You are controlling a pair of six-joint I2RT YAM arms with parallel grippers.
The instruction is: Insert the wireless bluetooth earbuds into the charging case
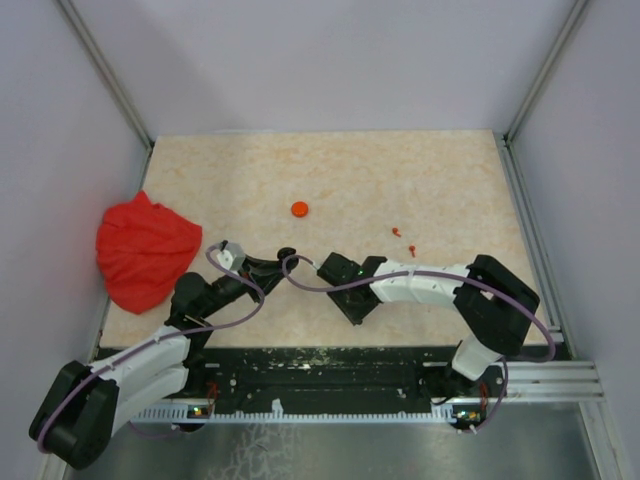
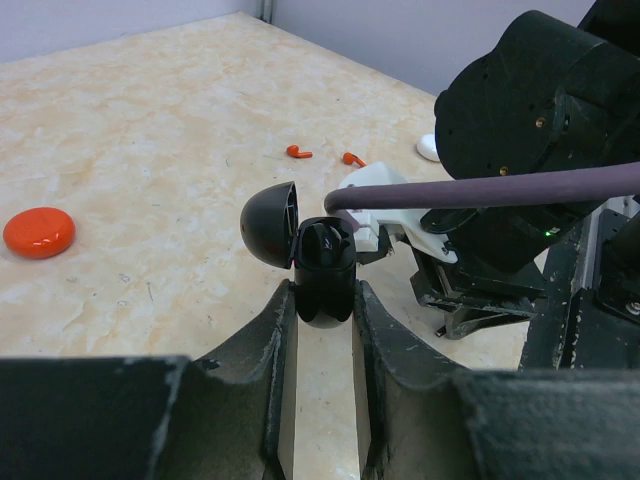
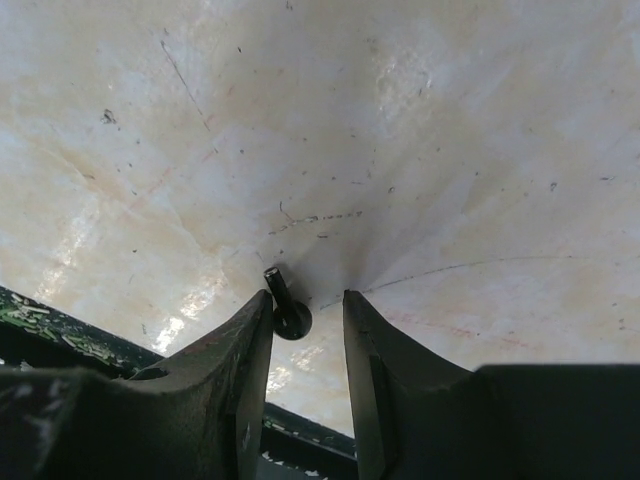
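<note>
The black charging case [image 2: 268, 225], lid raised, is gripped by my left gripper above the table's left part. Down on the bare tabletop lies the black earbud [image 3: 292, 320], its round head and short stem both visible in the right wrist view. My right gripper stands open and empty over it; the earbud is close to the left finger [image 3: 255, 345], and whether they touch I cannot tell. Seen from the top, the right gripper's tips are near the table's front edge, right of the case.
An orange-red round case [image 1: 299, 209] and two small orange-red earbuds [image 1: 396, 232] sit farther back. A white oval case [image 2: 428, 147] lies at the right. Red cloth [image 1: 147, 250] covers the left side. Back of the table is clear.
</note>
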